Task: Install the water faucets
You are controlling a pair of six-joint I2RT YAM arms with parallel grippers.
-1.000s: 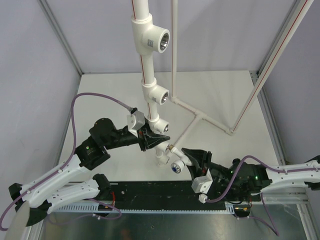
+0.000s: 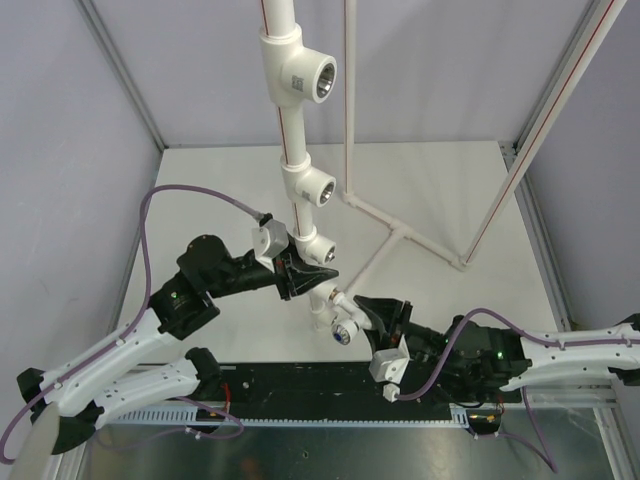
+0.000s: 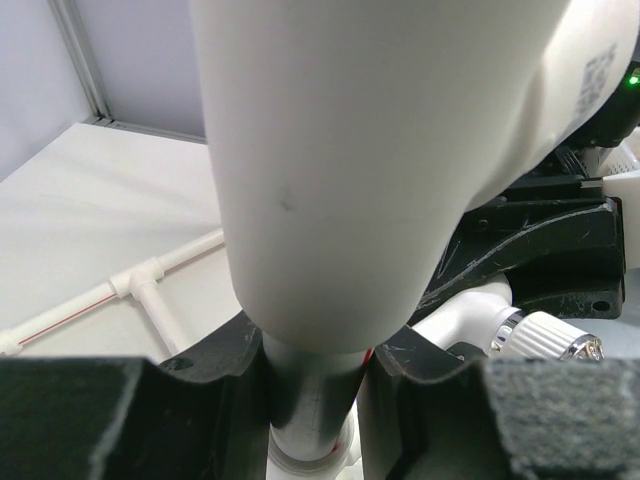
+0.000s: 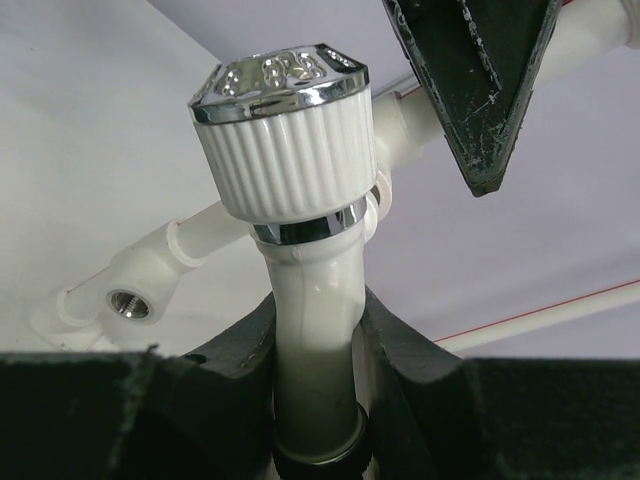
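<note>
A white vertical pipe point(image 2: 293, 135) carries several tee sockets facing right. My left gripper is shut on the pipe just below a large tee point(image 3: 330, 180). A white faucet point(image 2: 346, 328) with a ribbed, chrome-edged knob point(image 4: 290, 150) is in my right gripper, whose fingers are shut on its body below the knob. In the top view its threaded end point(image 2: 337, 297) points left at the lower tee point(image 2: 321, 292) and is at or very close to the opening. Whether the thread sits inside cannot be told.
The middle tee point(image 2: 315, 186) and the upper tee point(image 2: 315, 75) have open sockets. Thin white pipes point(image 2: 398, 229) form a frame on the right of the white board point(image 2: 430, 190). My two grippers are close together around the lower pipe.
My right gripper has shifted slightly left with the faucet, bringing its threaded end closer to the lower tee. The left arm stays put; the pipe has moved very slightly left.
</note>
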